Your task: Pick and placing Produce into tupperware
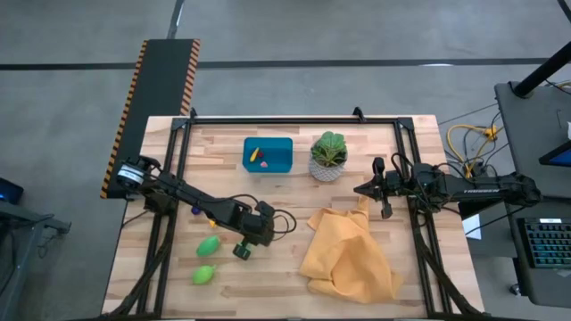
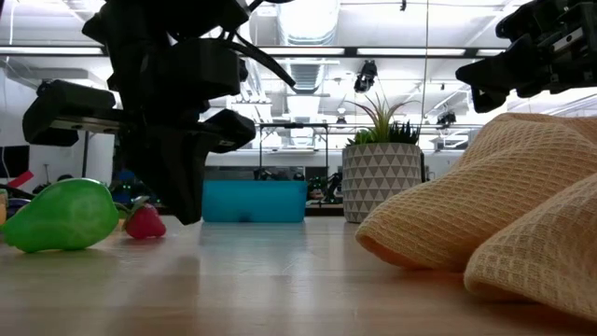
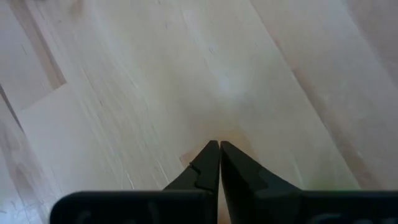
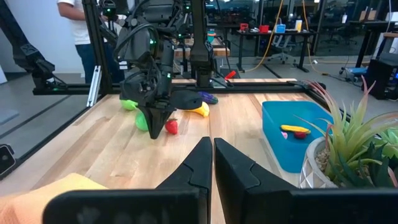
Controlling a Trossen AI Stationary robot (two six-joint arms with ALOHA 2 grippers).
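Note:
Fingertips meeting just above bare wood, my left gripper is shut with nothing between its fingers. A red strawberry (image 4: 171, 126) lies on the table beside those fingers in the right wrist view; the arm hides it from above. Two green pieces of produce (image 1: 208, 245) (image 1: 203, 275) lie to the left of that gripper. A yellow banana (image 4: 200, 109) and a purple item (image 4: 208, 98) sit farther back. The blue tupperware (image 4: 280, 146) holds a small yellow piece, a dark red piece and a pink piece. Over at the right, my right gripper is shut and empty.
A potted plant (image 1: 327, 156) stands right of the tupperware. A crumpled orange cloth (image 1: 348, 259) covers the front right of the table, close to the right gripper. Black frame bars run along the table's sides and back. Bare wood lies between the left gripper and the tupperware.

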